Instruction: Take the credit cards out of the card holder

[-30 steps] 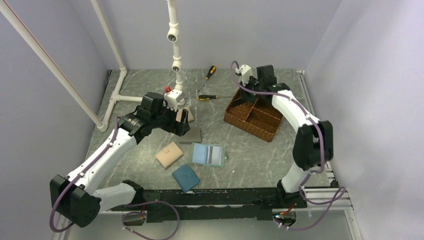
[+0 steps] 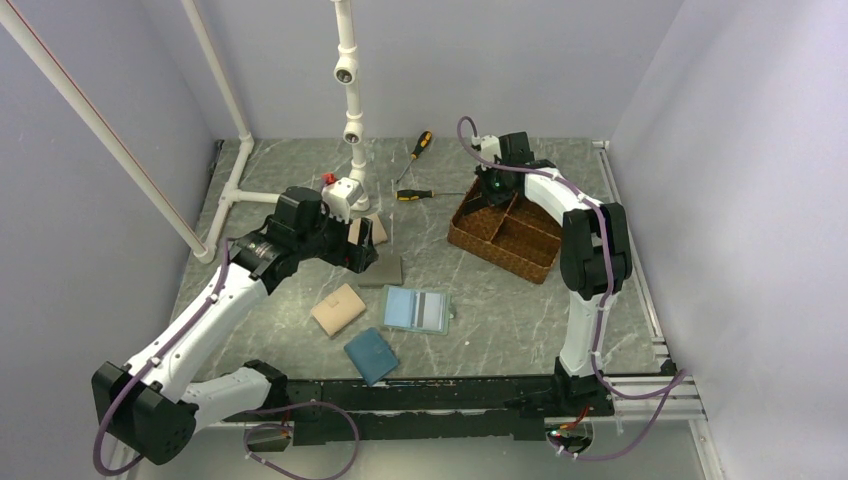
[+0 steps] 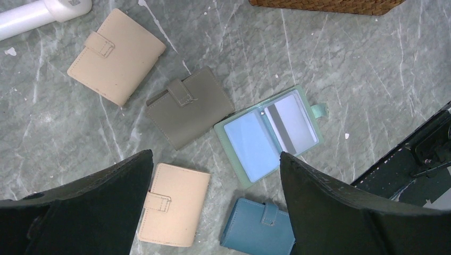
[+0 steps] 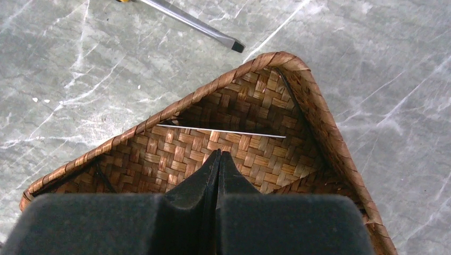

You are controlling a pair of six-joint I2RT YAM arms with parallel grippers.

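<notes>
An open mint card holder with light blue and pale sleeves lies on the table. Closed holders lie around it: beige, grey, another beige and blue. My left gripper is open above them, nothing between its fingers. My right gripper is shut over the woven basket, near its back corner; a flat black card with a pale edge lies across that corner below the fingertips, apart from them.
Two yellow-black screwdrivers lie behind the basket and holders. A white pipe frame stands along the back left. The table's front right is clear.
The right arm has swung slightly inward and settled over the basket's back corner. The left arm has shifted very slightly. The objects on the table are unchanged.
</notes>
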